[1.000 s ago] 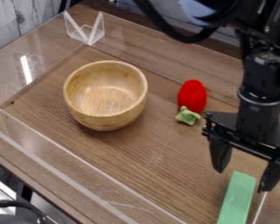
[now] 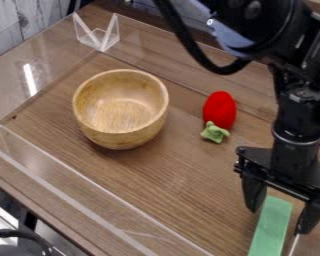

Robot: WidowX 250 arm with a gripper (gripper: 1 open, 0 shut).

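Observation:
My black gripper (image 2: 280, 195) hangs at the lower right with its two fingers apart, over the top end of a flat green rectangular object (image 2: 268, 233). I cannot tell whether either finger touches it. A red rounded object (image 2: 220, 109) with a small light-green piece (image 2: 215, 132) below it lies at the upper middle. A round light wooden bowl (image 2: 120, 108) sits at the left.
A clear angular object (image 2: 97, 31) stands at the upper left. The wooden table (image 2: 136, 190) is bare in the middle and lower left. Black cables and arm parts fill the upper right.
The arm and gripper have moved a little downward in the view, toward the green rectangle. The other objects have stayed in place.

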